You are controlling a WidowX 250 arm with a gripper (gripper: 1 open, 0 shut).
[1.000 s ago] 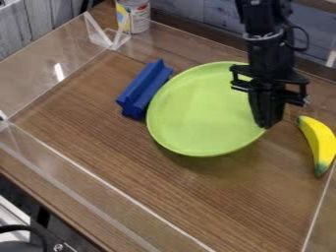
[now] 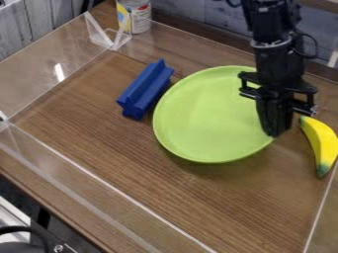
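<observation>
My black gripper (image 2: 276,119) is low over the right side of the green plate (image 2: 201,121), pointing down, shut, with its fingertips at or near the plate's surface; I cannot tell whether anything thin is between them. A yellow banana (image 2: 319,144) lies on the wooden table to the right of the plate. A blue block (image 2: 142,91) lies to the plate's left.
The wooden table (image 2: 126,188) is otherwise clear in front and at the left. A can (image 2: 133,15) stands at the back left, beside a clear plastic piece (image 2: 106,32). Clear walls edge the table.
The gripper and the green plate have shifted slightly to the right over the last second. The banana and blue block stay where they were.
</observation>
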